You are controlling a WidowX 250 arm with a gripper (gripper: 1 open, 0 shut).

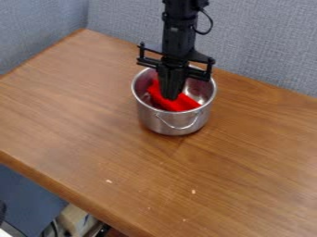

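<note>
A metal pot [173, 123] with a wire handle stands on the wooden table in the camera view. Inside it lies a red object [184, 102], partly hidden by my black gripper [171, 93], which hangs from above with its tip down in the pot. The fingertips are dark and small here; the gripper looks shut, and I cannot make out anything between them.
The wooden table [87, 111] is clear around the pot. Grey padded walls bound it at the back and upper left. At the lower left, the table's edge borders a dark grey area with some cables.
</note>
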